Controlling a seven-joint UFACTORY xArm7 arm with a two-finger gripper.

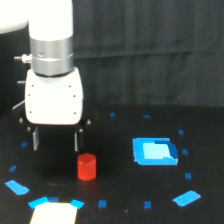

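Note:
A red cylinder [87, 167] stands on the black table, left of the middle. My white gripper [56, 140] hangs above and to the left of it. Its two thin dark fingers are spread apart with nothing between them. The right finger is near the cylinder in the picture, though how far apart they are in depth is hard to tell.
A white square edged in blue [156, 151] lies to the right. Another white patch [53, 213] with blue tape around it is cut off at the bottom left. Small blue marks are scattered over the otherwise bare table, and a dark curtain [150, 60] hangs behind.

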